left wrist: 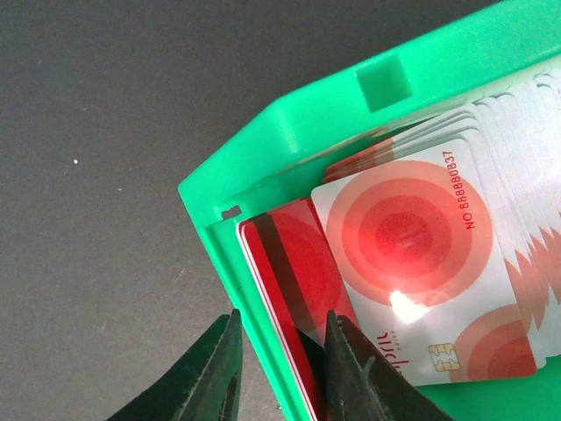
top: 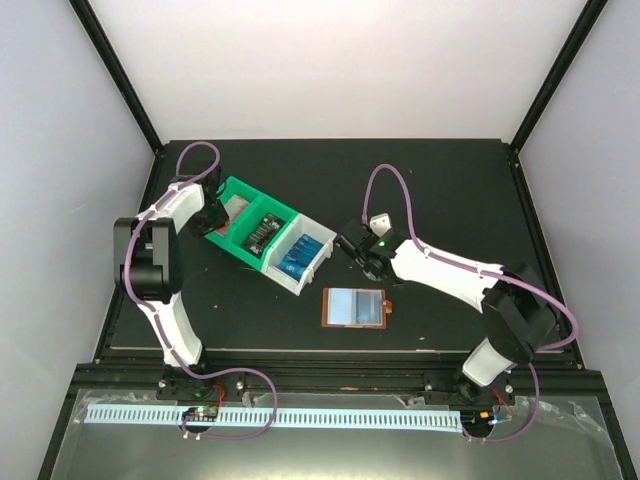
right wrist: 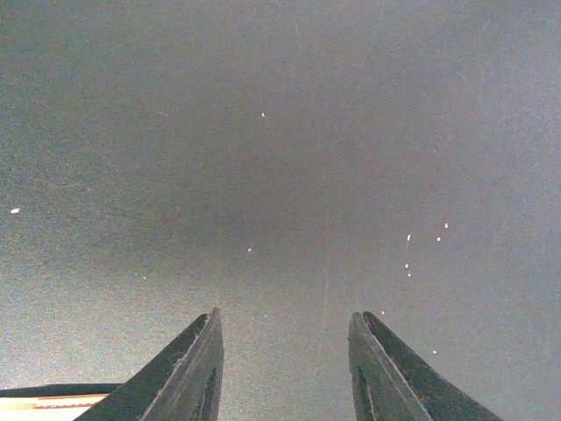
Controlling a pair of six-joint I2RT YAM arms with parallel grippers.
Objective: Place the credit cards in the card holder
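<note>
In the left wrist view, a red card (left wrist: 302,250) with a dark stripe leans against the end wall of the green tray (left wrist: 215,206), apart from the stacked white-and-red cards (left wrist: 412,254). My left gripper is open, one finger on each side of the red card and the tray's end wall. Lying open on the table in the top view is the brown card holder (top: 355,307) with clear pockets. Up and to its right, my right gripper (top: 362,250) hangs over the table; its fingers (right wrist: 206,364) stand apart with bare table between them.
Dark cards (top: 263,234) fill the second green compartment, and blue cards (top: 299,257) lie in the adjoining white tray (top: 325,233). A pale edge (right wrist: 53,403) shows at the right wrist view's lower left. Bare table surrounds the holder.
</note>
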